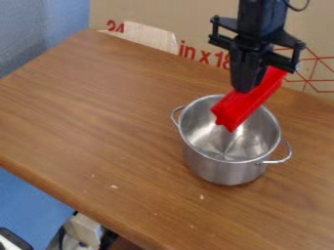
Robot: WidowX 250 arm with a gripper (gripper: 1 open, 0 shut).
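My gripper (245,70) holds a red, elongated block (249,97), tilted, its lower end over the mouth of a steel pot (225,160) with two side handles. The block's lower end is in front of the pot's back rim as seen here; whether it touches the pot cannot be told. The fingertips are largely hidden behind the block.
The wooden table (92,117) is clear to the left and in front of the pot. A cardboard panel (192,24) with red printing stands along the back. A blue surface lies past the table's left edge.
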